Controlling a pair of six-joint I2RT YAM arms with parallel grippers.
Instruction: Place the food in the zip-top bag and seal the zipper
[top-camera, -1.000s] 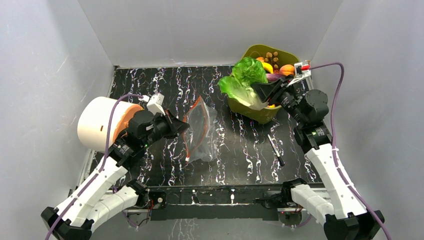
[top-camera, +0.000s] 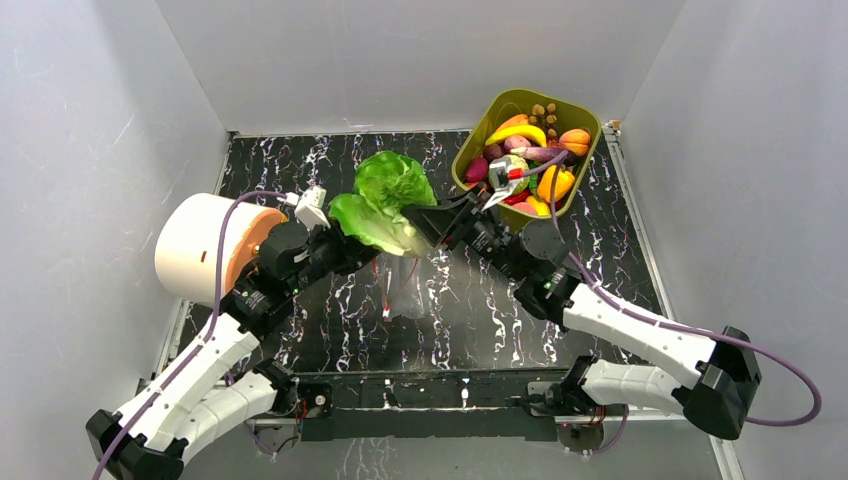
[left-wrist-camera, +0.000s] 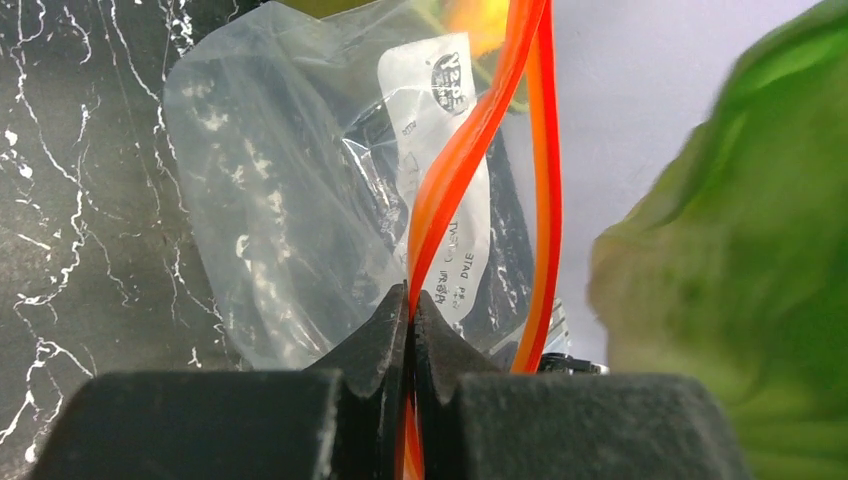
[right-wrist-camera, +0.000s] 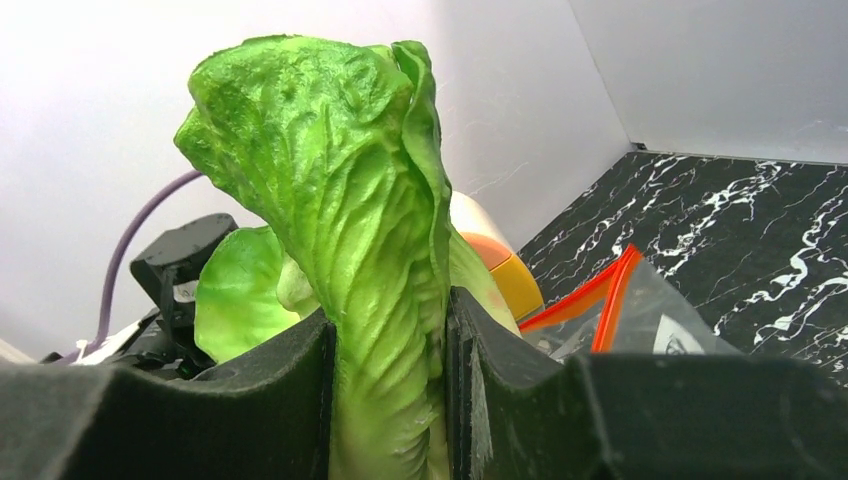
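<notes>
A clear zip bag (left-wrist-camera: 290, 190) with an orange zipper rim hangs from my left gripper, which is shut on one side of that rim. The rim's two sides stand apart, leaving the bag's mouth open. My right gripper is shut on the pale base of a green lettuce (right-wrist-camera: 350, 170). In the top view the lettuce (top-camera: 385, 195) is held up over the bag (top-camera: 405, 290), hiding its upper part and the left fingertips. The bag's orange corner (right-wrist-camera: 615, 290) appears beside the lettuce in the right wrist view.
An olive bin (top-camera: 470, 145) of toy fruit and vegetables stands at the back right. A large white roll (top-camera: 195, 240) with an orange end sits beside the left arm. The front of the dark marbled table (top-camera: 480, 340) is clear.
My right gripper has carried the lettuce leftward from the bin's front edge to above the bag. The left gripper has shifted only slightly. A pen on the table is now hidden behind the right arm.
</notes>
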